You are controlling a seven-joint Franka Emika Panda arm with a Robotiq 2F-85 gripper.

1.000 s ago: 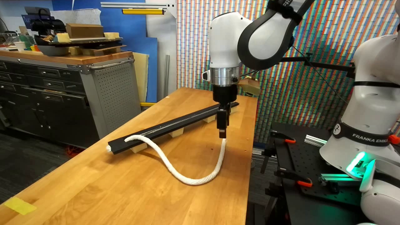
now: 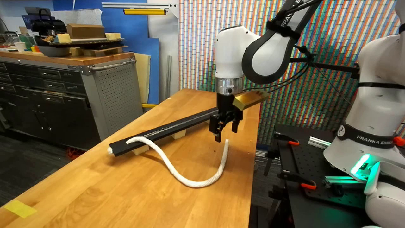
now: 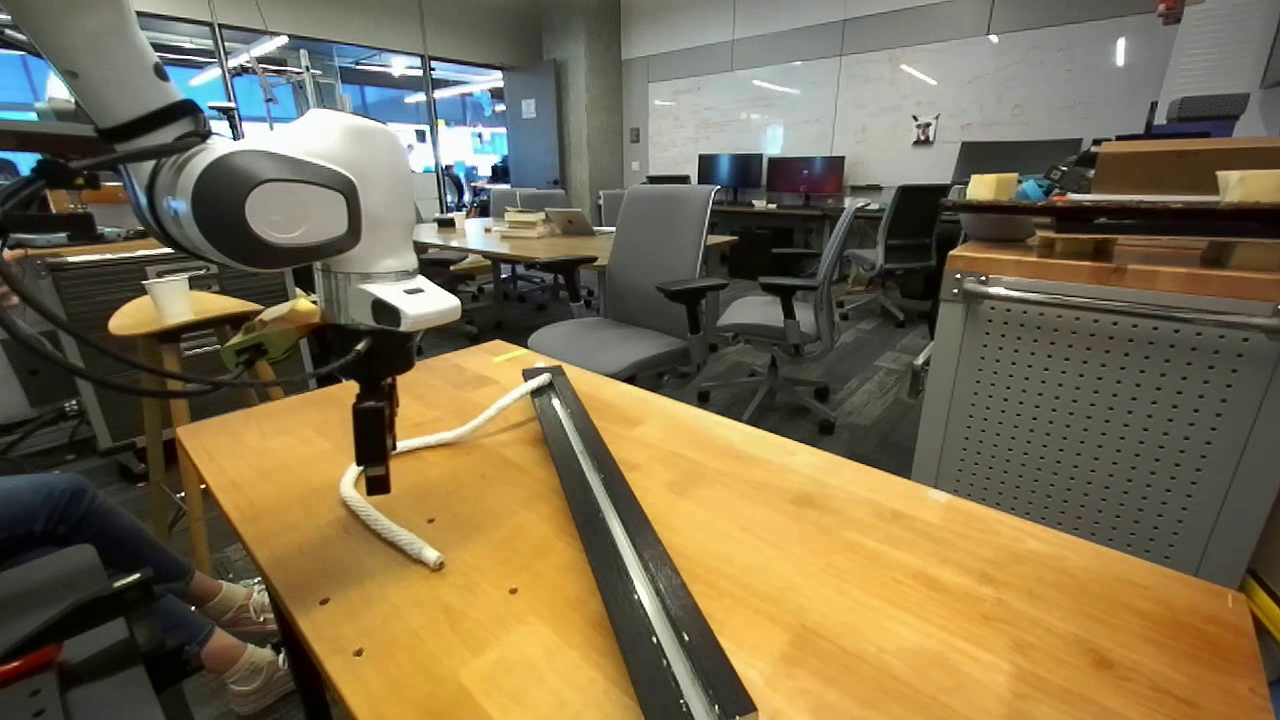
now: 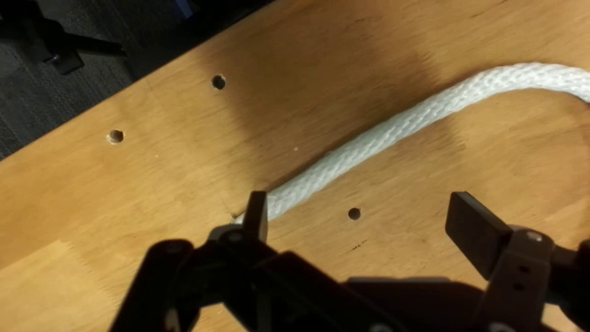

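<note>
A white braided rope (image 2: pixel 195 184) lies in a U-shaped curve on the wooden table. One end rests over the near end of a long black channel bar (image 2: pixel 167 129); the free end points toward my gripper (image 2: pixel 226 135). In the wrist view the fingers stand wide apart with nothing gripped. There the rope (image 4: pixel 354 152) runs diagonally beyond the fingers, its tip partly hidden behind the left finger (image 4: pixel 256 216). From the other side, my gripper (image 3: pixel 374 486) hangs above the table beside the rope (image 3: pixel 390 528), apparently not touching it.
The black bar is propped on pale blocks (image 2: pixel 178 134) across the table. Small holes (image 4: pixel 354 213) dot the tabletop near the rope. A person's legs (image 3: pixel 132 576) are beside the table's edge. The table front (image 2: pixel 152 205) is clear, apart from yellow tape (image 2: pixel 19 208).
My gripper has turned about its vertical axis, so both fingers now show apart in exterior view 1. The arm sits slightly lower. The rope and the bar look unmoved.
</note>
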